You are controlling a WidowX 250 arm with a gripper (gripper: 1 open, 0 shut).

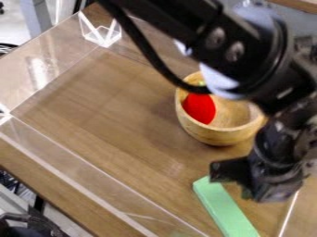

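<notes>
A wooden bowl (218, 130) holds a red object (198, 106) in the middle right of the view. Below it a flat mint-green bar (225, 215) lies on the table, running toward the bottom edge. My gripper (235, 180) is low at the right, just over the upper end of the green bar, below the bowl. It looks shut; whether it touches the bar cannot be told.
The wooden table (99, 120) has clear plastic walls along its left and front edges, with a white corner piece (102, 30) at the back. The left and middle of the table are clear.
</notes>
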